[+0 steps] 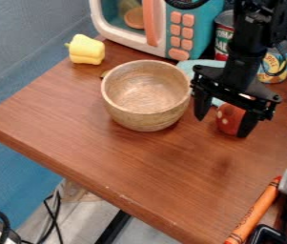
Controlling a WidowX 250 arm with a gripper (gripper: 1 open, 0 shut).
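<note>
My black gripper hangs at the right of the table, just right of a wooden bowl. A red round object, like a tomato or apple, is low between or just behind its fingers, partly hidden. The fingers look apart; whether they touch the red object I cannot tell. A pale blue cloth lies behind the arm.
A toy microwave stands at the back, with cans to the right. A yellow pepper sits at back left. An orange crayon lies front right. The left and front table are otherwise clear.
</note>
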